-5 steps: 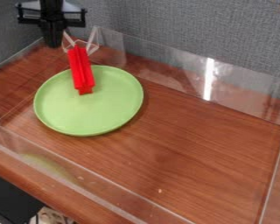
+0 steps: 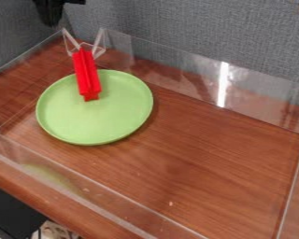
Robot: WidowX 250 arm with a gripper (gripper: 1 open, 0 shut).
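A green plate [image 2: 93,119] lies on the left part of the wooden surface. A red object [image 2: 86,72] with pale wire-like loops at its upper end rests on the plate's back portion, its top reaching past the rim. My gripper [image 2: 49,17] is a dark shape at the top left edge, above and behind the red object and apart from it, mostly out of frame. Whether it is open or shut cannot be made out.
Clear plastic walls [image 2: 246,103] edge the wooden surface [image 2: 215,168], with a grey fabric backdrop behind. The right and front middle of the surface are bare.
My gripper has moved upward, so less of it shows at the top left. The plate and red object have not moved.
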